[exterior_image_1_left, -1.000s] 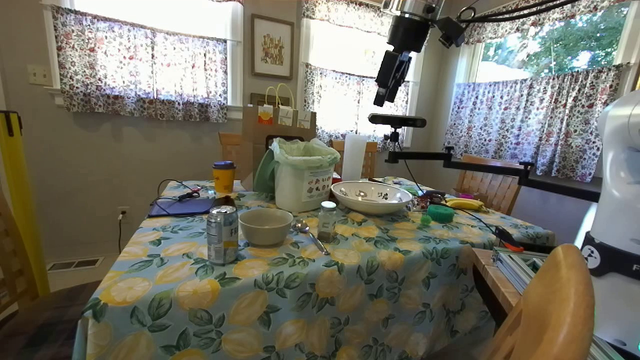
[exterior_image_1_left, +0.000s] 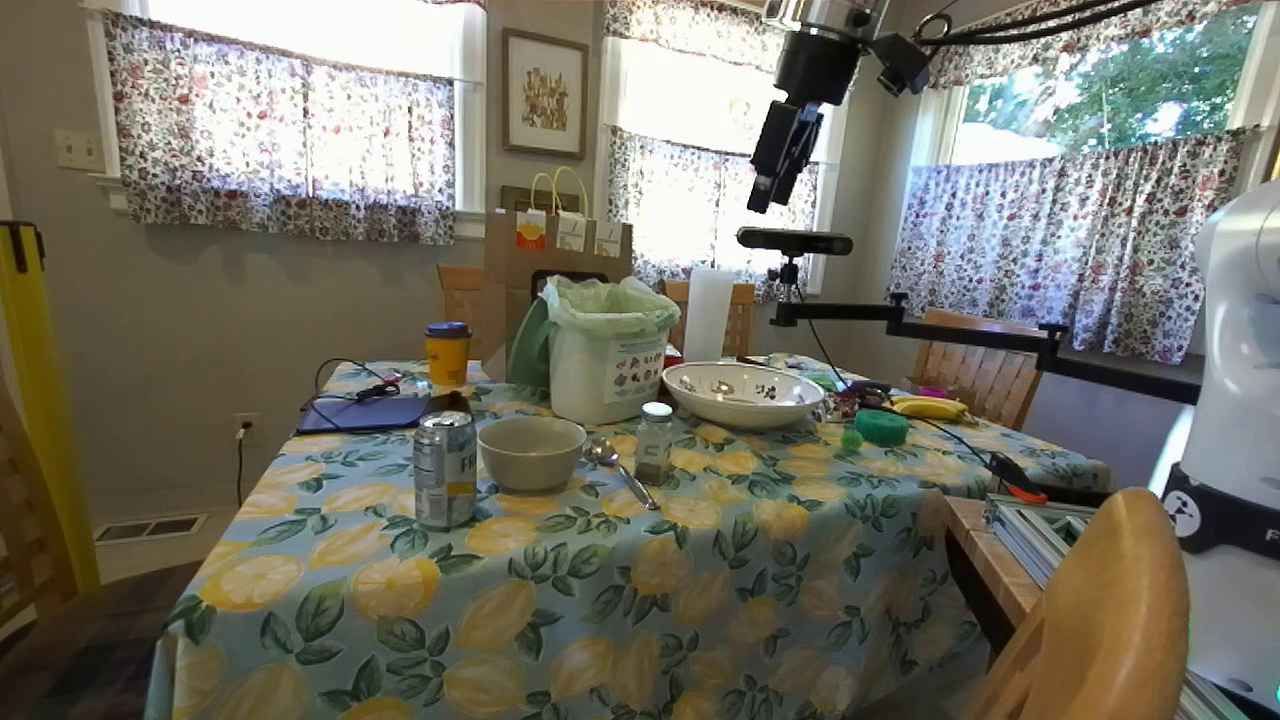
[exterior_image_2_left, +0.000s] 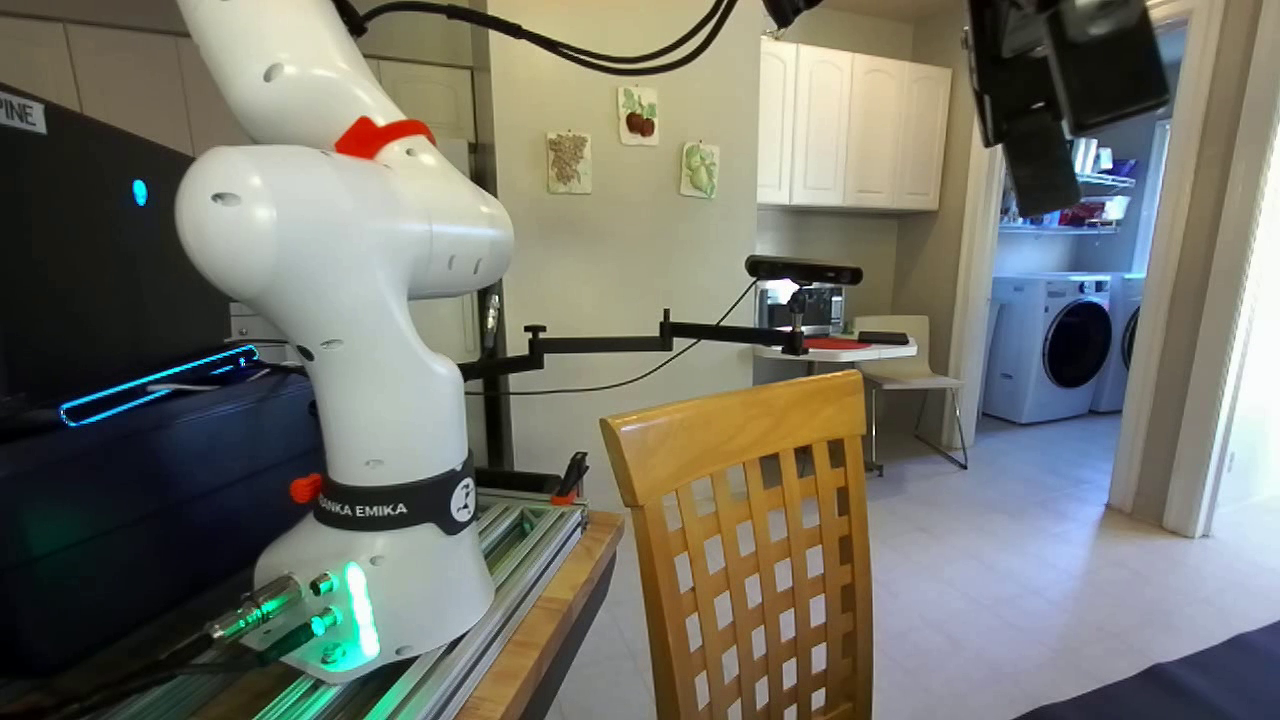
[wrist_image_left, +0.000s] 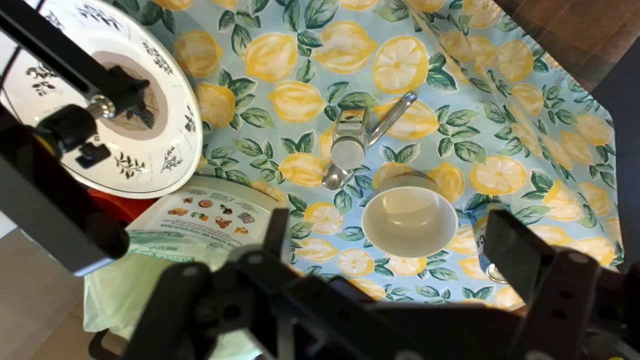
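Observation:
High above the table, my gripper (exterior_image_1_left: 768, 198) points downward, well clear of everything on the cloth. Its two fingers (wrist_image_left: 277, 231) stand wide apart in the wrist view, with only the table far below showing between them. A grey-white bowl (wrist_image_left: 409, 222) sits on the lemon-print cloth, empty as seen from above. Beside it are a small white-capped shaker jar (wrist_image_left: 349, 144) and a metal spoon (wrist_image_left: 393, 119), which passes partly under the jar in the wrist view. A drink can (exterior_image_1_left: 445, 470) stands upright to the bowl's left in exterior view 1; one finger partly hides it from the wrist.
A lined white bin (exterior_image_1_left: 609, 366) and a wide patterned dish (exterior_image_1_left: 744, 396) stand behind the bowl. A camera on a black arm (exterior_image_1_left: 978, 330) reaches over the table. A yellow cup (exterior_image_1_left: 447, 358) and bananas (exterior_image_1_left: 930, 408) lie farther off. The cloth's front is clear.

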